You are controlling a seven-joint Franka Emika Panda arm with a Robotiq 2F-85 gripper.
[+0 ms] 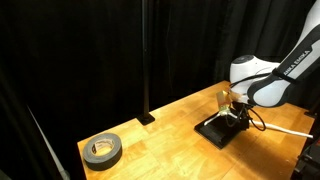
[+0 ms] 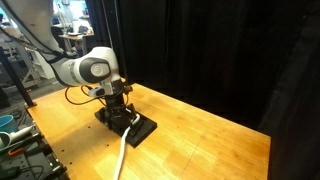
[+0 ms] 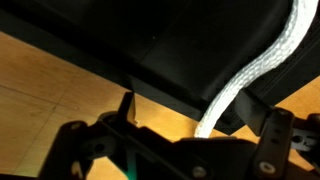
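Observation:
A white braided rope [image 3: 240, 80] runs over a flat black tray-like object [image 3: 120, 45] and past its edge. In the wrist view my gripper is open above that edge. The rope passes between the fingers, closer to the right-hand one, and is not clamped. In the second exterior view, the loose rope end [image 2: 122, 155] trails across the wooden table towards the front, while the black object [image 2: 146, 128] lies under my gripper. From the first exterior side, the rope [image 1: 285, 130] stretches right from the black object [image 1: 210, 130]. The fingertips are hard to make out there.
A grey roll of tape [image 1: 101, 163] lies at the table's far left in the first exterior view. Between it and the black object the wooden tabletop [image 1: 165, 145] is clear. Black curtains [image 2: 230, 60] hang behind the table.

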